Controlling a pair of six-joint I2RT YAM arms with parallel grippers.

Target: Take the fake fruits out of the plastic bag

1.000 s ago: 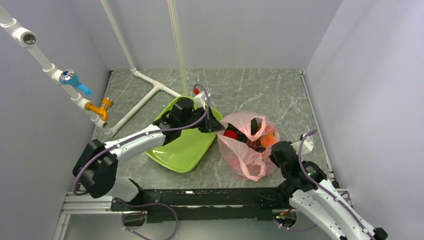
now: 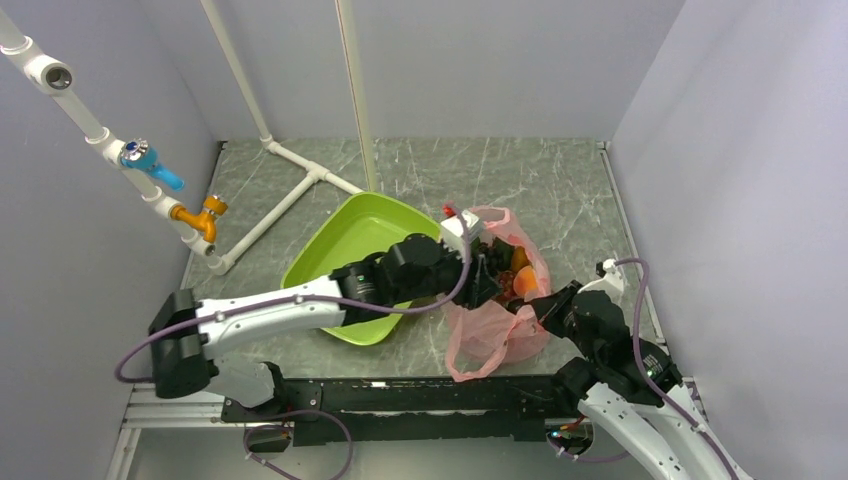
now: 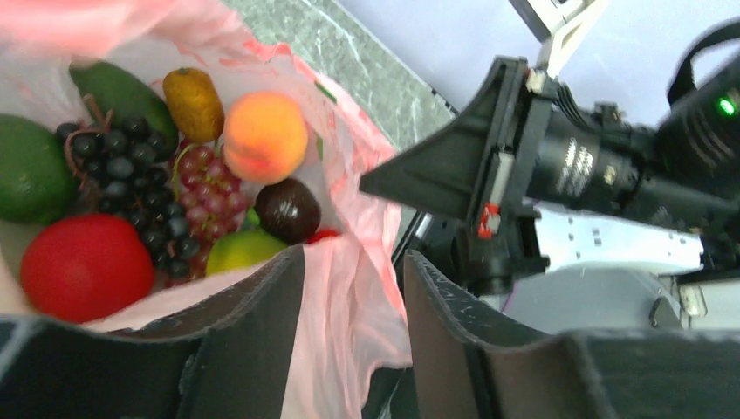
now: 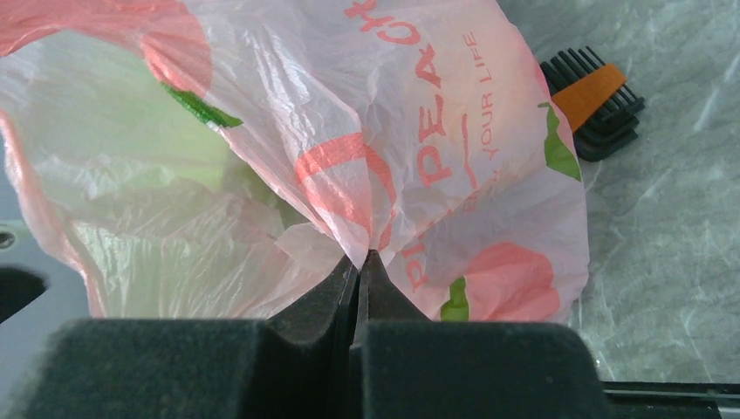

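Note:
The pink plastic bag (image 2: 512, 338) lies open at the middle of the counter. Inside it, the left wrist view shows a peach (image 3: 264, 137), black grapes (image 3: 131, 166), red grapes (image 3: 208, 188), a red fruit (image 3: 87, 266), a dark round fruit (image 3: 288, 210), a yellow-green fruit (image 3: 243, 250) and several green or yellow ones. My left gripper (image 2: 488, 292) is over the bag's opening, fingers apart, with no fruit between them; bag plastic shows behind the gap. At the bag's right side, my right gripper is shut on a gathered fold of its plastic.
A green basin (image 2: 350, 235) stands left of the bag, partly under my left arm. Behind it run white pipes (image 2: 300, 165). A black comb-like piece with an orange band (image 4: 593, 100) shows beside the bag. The back of the counter is clear.
My left gripper has moved right, from the bag's left edge to over its opening. That edge, earlier stretched toward the gripper, is now slack. The right gripper has shifted slightly.

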